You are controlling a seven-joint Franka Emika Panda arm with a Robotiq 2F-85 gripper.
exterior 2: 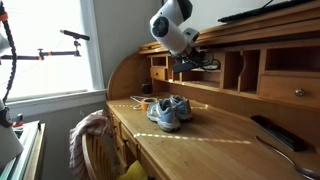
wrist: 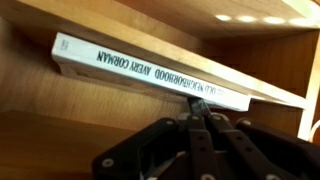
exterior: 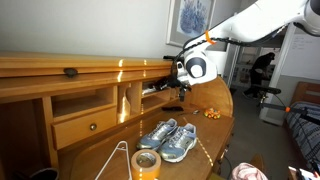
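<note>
A book point(wrist: 150, 72) with a white spine, lettered "Old Neighborhood" and "Avery Corman", lies inside a wooden desk cubby in the wrist view. My gripper is at the spine's lower edge, toward its right end, fingers together. Nothing shows between them, and whether the tips touch the book cannot be told. In exterior view 1 the gripper point(exterior: 181, 88) is at the cubbies along the back of the desk. Exterior view 2 has the gripper point(exterior 2: 208, 66) small and dark before the same row.
A pair of grey-blue sneakers point(exterior: 180, 142) stands on the desktop, with an orange-yellow container point(exterior: 146, 165) beside them. The shelf board point(wrist: 200, 60) and cubby walls closely surround the book. Open desktop point(exterior 2: 205, 145) lies nearer exterior view 2, with a dark object point(exterior 2: 278, 133) at its right.
</note>
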